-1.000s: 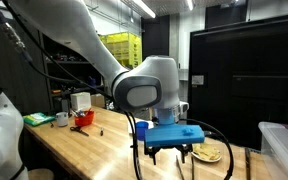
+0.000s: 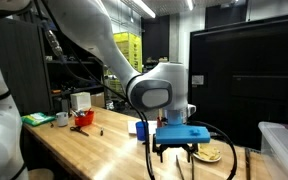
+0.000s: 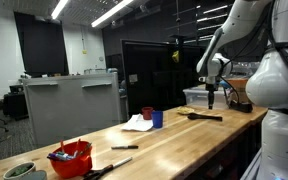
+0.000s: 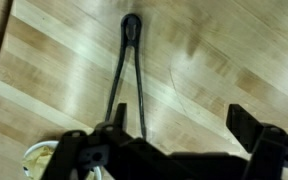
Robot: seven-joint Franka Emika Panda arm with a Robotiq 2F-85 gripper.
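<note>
My gripper hangs open above the wooden table, nothing between its fingers. In the wrist view, a pair of black tongs [image 4: 132, 30] lies on the wood ahead of the fingers, its rounded end far from me and its two arms running down toward the left finger [image 4: 99, 145]. The same gripper [image 2: 177, 155] shows in exterior view 1 over the table's right part, apart from the surface. Low at the left of the wrist view is a white dish [image 4: 29, 158] with yellowish contents, partly hidden by the gripper.
Exterior view 2 shows a blue cup [image 3: 157, 119], a red cup [image 3: 147, 113], a white cloth [image 3: 137, 123] and a red basket [image 3: 70, 160]. A clear plastic bin [image 2: 284, 145] stands at the right in exterior view 1. Bare wood lies right of the tongs.
In exterior view 1 my gripper has shifted a little to the right. It stays open, and the objects on the table look unmoved.
</note>
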